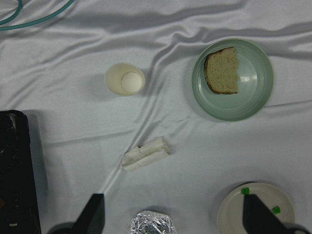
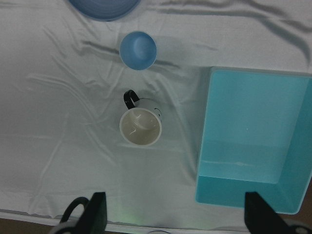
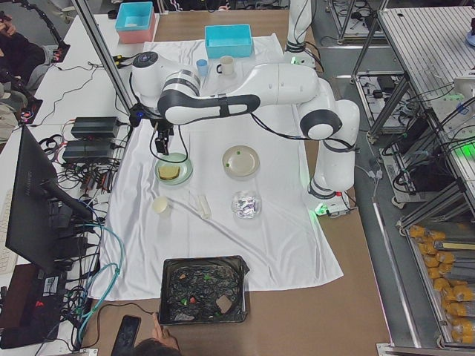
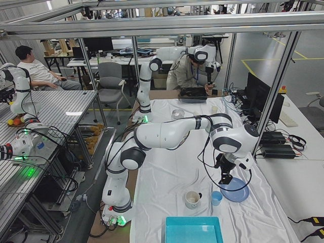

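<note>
My left gripper hangs high over the white cloth, fingers wide apart and empty. Beneath it in the left wrist view are a green plate point(image 1: 253, 97) with a bread slice point(image 1: 222, 70), a cream cup point(image 1: 124, 78), a folded paper strip point(image 1: 146, 153), crumpled foil point(image 1: 151, 223) and a cream plate point(image 1: 229, 209) with green marks. My right gripper is also open and empty, above a white mug point(image 2: 153, 112) with a black handle, a blue cup point(image 2: 138, 50), a blue plate point(image 2: 105, 9) and a turquoise bin point(image 2: 243, 122).
A black tray point(image 3: 204, 316) lined with dark plastic stands at the cloth's front, near a person's hand. A monitor point(image 3: 37, 208) and cables border one side. The middle of the cloth has some clear room.
</note>
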